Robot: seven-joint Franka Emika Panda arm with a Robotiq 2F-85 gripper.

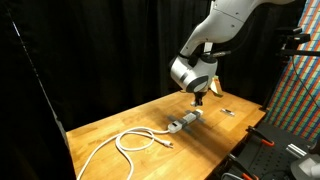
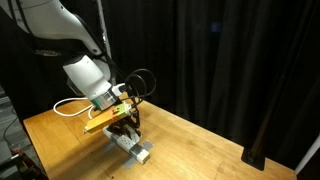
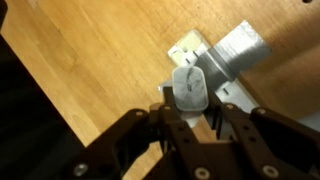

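Note:
A white power strip [image 1: 185,121] lies on the wooden table with its cord attached. In the wrist view, silver tape [image 3: 240,48] crosses the strip, whose pale end [image 3: 187,46] shows past the tape. My gripper is shut on a small grey, rounded object [image 3: 190,82], which covers part of the strip from this angle. The second exterior view has the gripper [image 2: 126,130] close over the strip [image 2: 132,153]. Whether the held object touches the strip cannot be told. In the first exterior view the gripper [image 1: 198,101] appears just behind the strip's right end.
The white cord [image 1: 124,142] loops across the left of the table. A small flat item [image 1: 228,112] lies to the right of the strip. Bare table [image 2: 215,160] stretches away on the right in the second exterior view. Black curtains hang behind.

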